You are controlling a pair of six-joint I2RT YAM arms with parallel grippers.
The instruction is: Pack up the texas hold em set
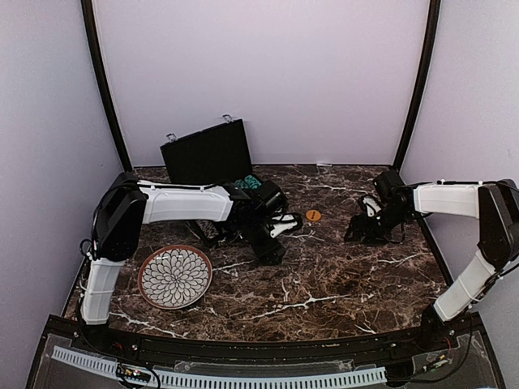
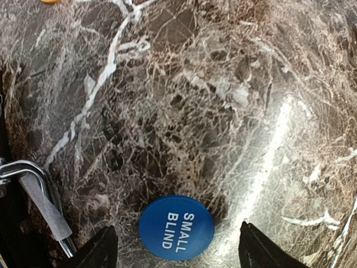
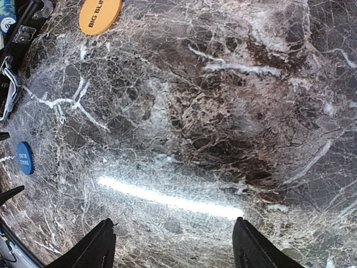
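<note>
A black case stands with its lid raised at the back left, with teal chips showing inside; my left arm hides much of its base. The round blue SMALL BLIND button lies flat on the marble table, between the spread fingertips of my open left gripper, which holds nothing. Further back on the table is the orange BIG BLIND button, also seen at the top of the right wrist view. Over bare table on the right, my right gripper is open and empty.
A patterned round plate occupies the front left. Close to the left gripper, a metal case handle juts over the table. Table space at the front centre and right is clear.
</note>
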